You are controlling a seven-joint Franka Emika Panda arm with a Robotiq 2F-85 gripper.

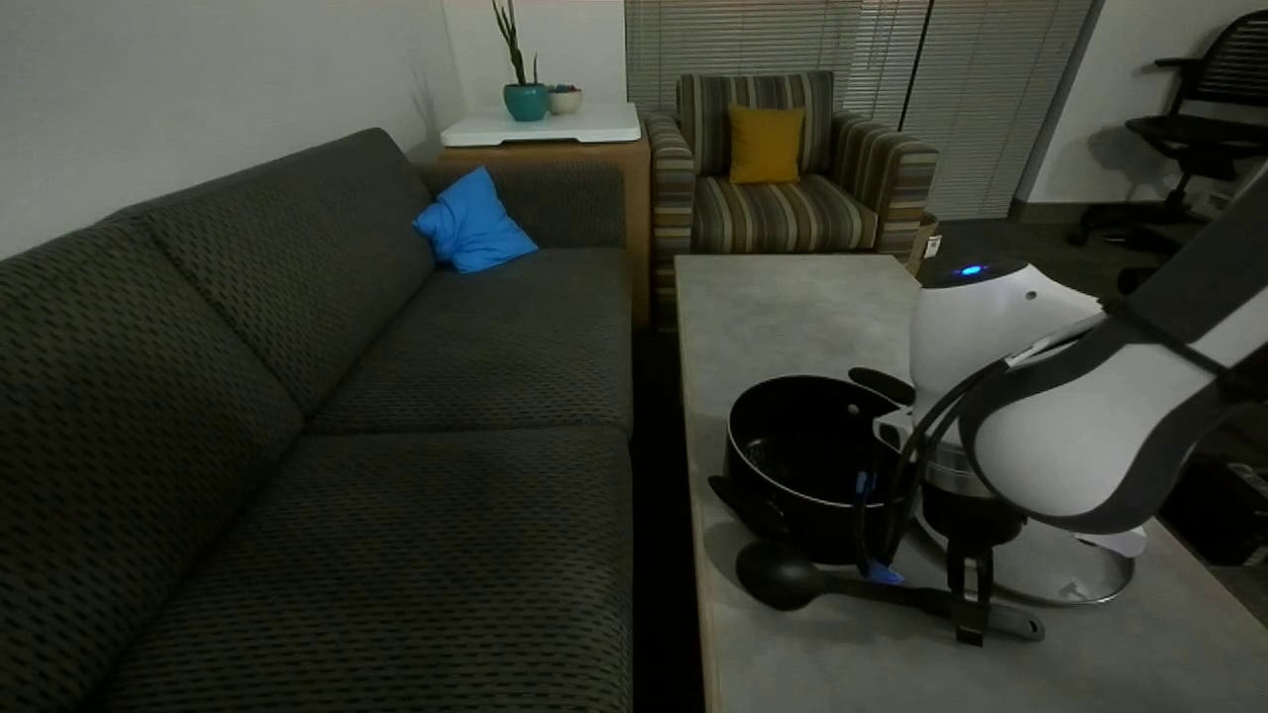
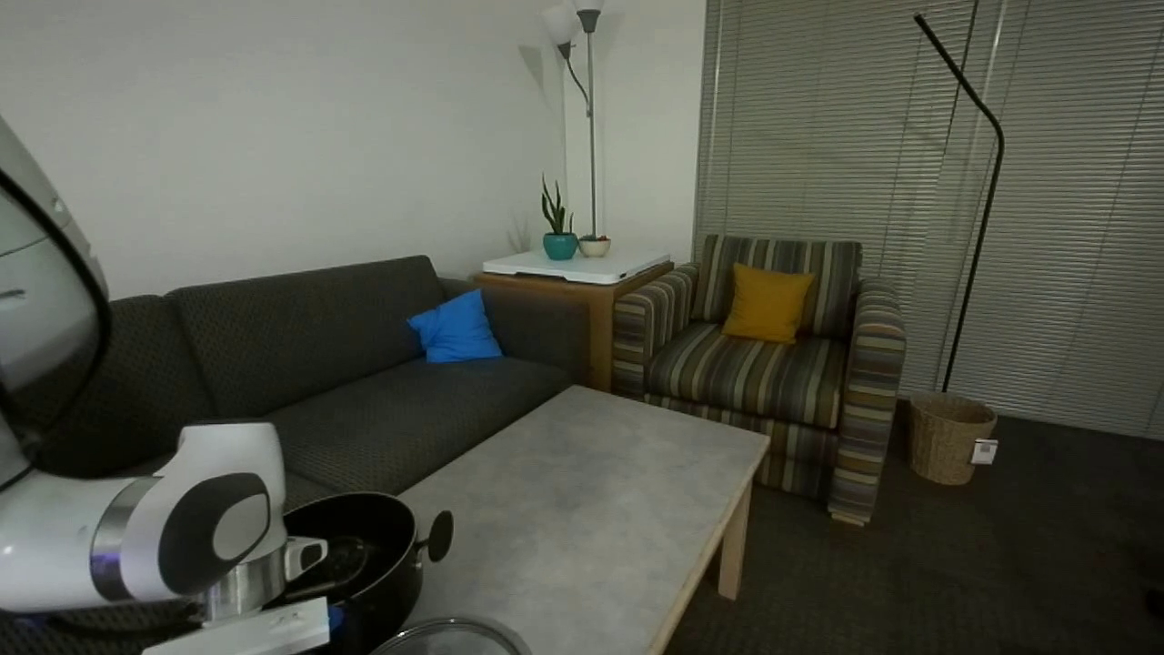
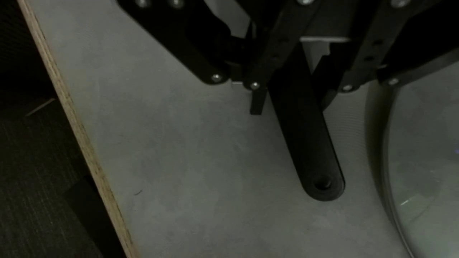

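A black spoon (image 1: pixel 779 577) with a long handle is at the front of the grey table, its bowl towards the couch side. My gripper (image 1: pixel 971 632) comes down from above, shut on the spoon's handle near the holed end. In the wrist view, the dark handle (image 3: pixel 307 142) runs between the fingertips of my gripper, and its rounded end points away from them. Whether the spoon is clear of the tabletop is hard to tell. Exterior view 2 hides both fingers and spoon.
Just behind the spoon stands a black pot (image 1: pixel 791 475), open at the top. A glass lid (image 1: pixel 1076 576) lies right of my gripper. The table's far half (image 1: pixel 785 309) is bare. A dark couch (image 1: pixel 475 535) runs along the table's left side.
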